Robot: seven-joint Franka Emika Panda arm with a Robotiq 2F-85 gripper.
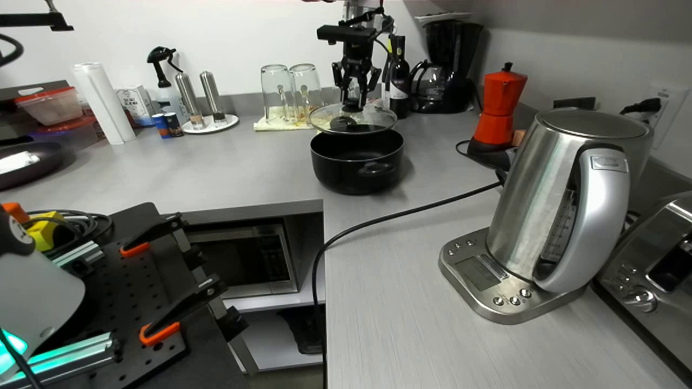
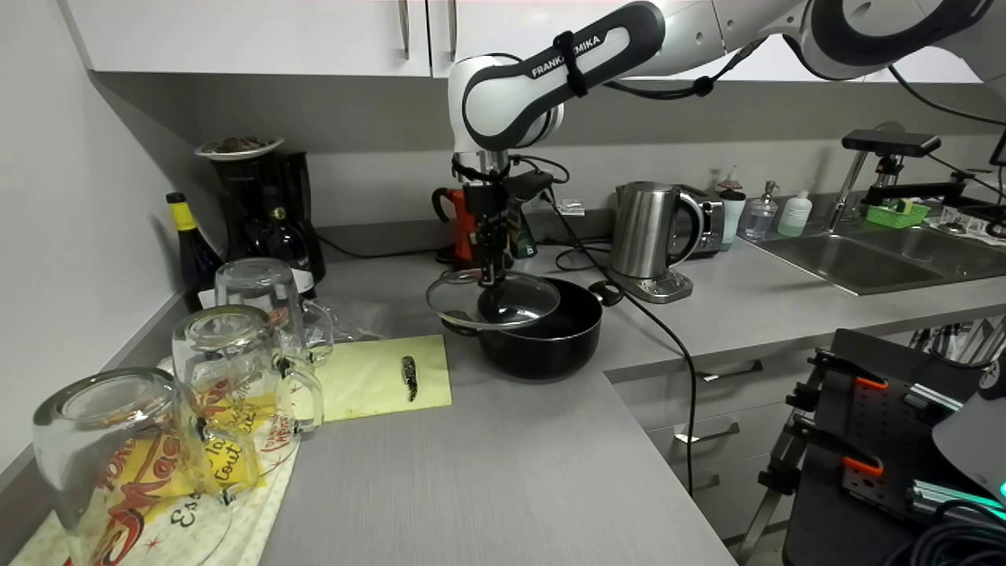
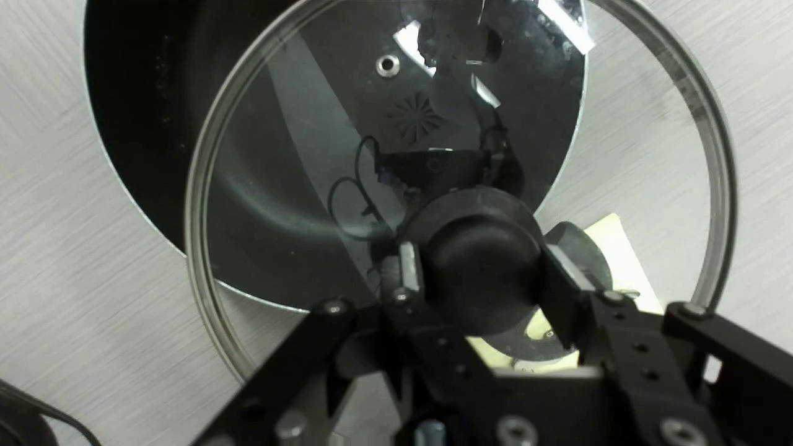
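Note:
My gripper [image 1: 353, 102] is shut on the black knob [image 3: 483, 271] of a round glass lid [image 1: 383, 120]. In exterior view 2 the lid [image 2: 450, 300] hangs slightly above the black pot [image 2: 542, 354], overlapping only part of its mouth. The lid sits off-centre toward the side where the yellow cloth lies, so a crescent of the pot's inside [image 3: 141, 126] stays uncovered in the wrist view. The pot [image 1: 358, 172] stands upright on the grey counter and looks empty where its inside shows.
Glass mugs [image 2: 231, 377] stand on a towel beside a yellow cloth [image 2: 377, 377]. Wine bottles [image 1: 400, 81], a coffee maker [image 1: 447, 65] and a red moka pot [image 1: 498, 107] are behind. A steel kettle [image 1: 551, 188] and black cable [image 1: 415, 210] lie toward the front; the counter left of the pot is clear.

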